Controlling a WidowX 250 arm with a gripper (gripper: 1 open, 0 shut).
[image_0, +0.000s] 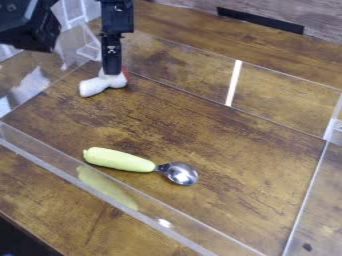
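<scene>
My gripper (112, 68) hangs at the upper left, its dark fingers pointing down at the red-tipped end of a white object (99, 86) lying on the wooden floor. Whether the fingers are apart or closed is hard to make out. A silver spoon with a thick pale yellow-green handle (118, 159) lies in the lower middle.
Clear plastic walls (309, 205) surround the wooden work area. A white strip (234, 83) stands on the back wall. The middle and right of the floor are otherwise clear.
</scene>
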